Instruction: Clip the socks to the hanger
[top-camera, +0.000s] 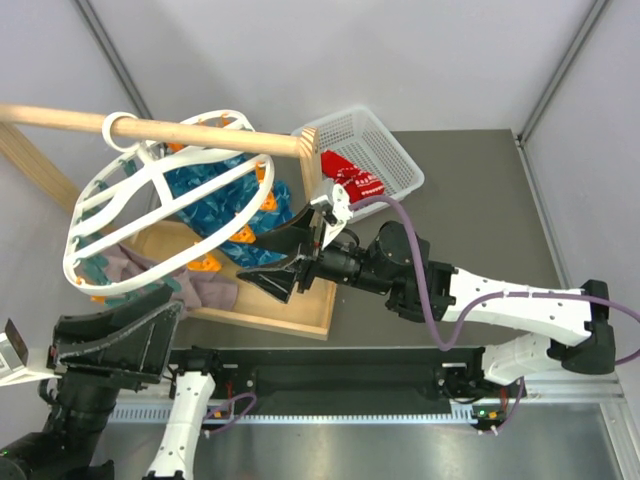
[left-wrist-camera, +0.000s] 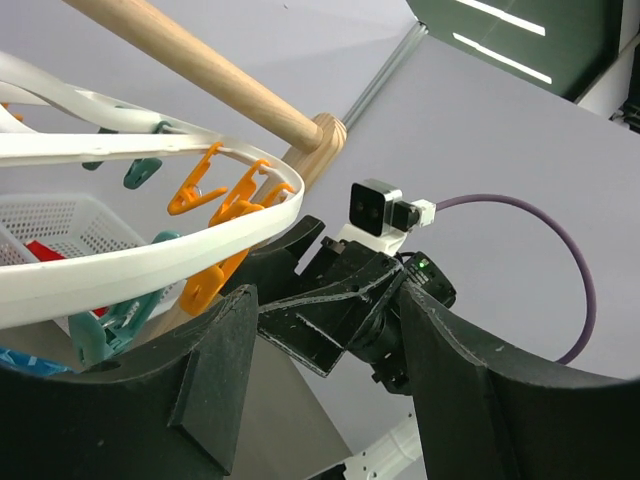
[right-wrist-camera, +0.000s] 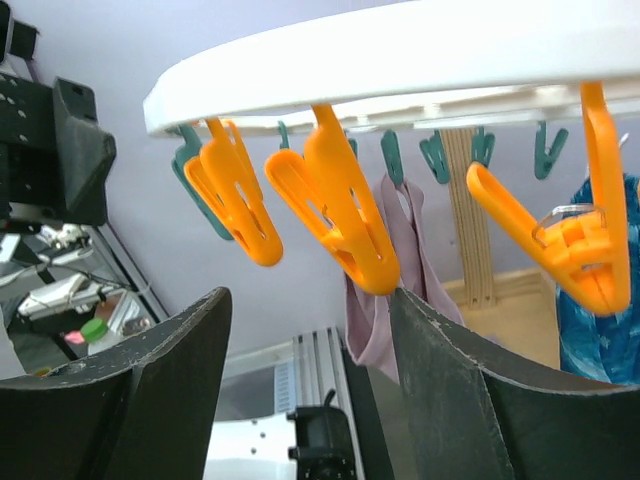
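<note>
A white oval hanger (top-camera: 215, 240) hangs from a wooden bar, with orange clips (right-wrist-camera: 345, 210) and green clips (left-wrist-camera: 130, 315) around its rim. Blue patterned cloth (top-camera: 215, 200) and mauve cloth (top-camera: 205, 290) hang beneath the hanger. Red socks (top-camera: 350, 178) lie in the white basket. By the hanger's right front rim is my right gripper (top-camera: 250, 258), its fingers apart; its fingers (right-wrist-camera: 180, 345) stand below the orange clips in the right wrist view. My left gripper (top-camera: 168, 306) is at the front left rim. Its fingers (left-wrist-camera: 215, 365) are spread, with nothing between them.
The white basket (top-camera: 400, 160) stands behind the wooden frame's right post. A wooden bar (top-camera: 215, 134) runs above the hanger, and a wooden base (top-camera: 285, 318) lies below. Grey table (top-camera: 470, 210) to the right of the basket is clear.
</note>
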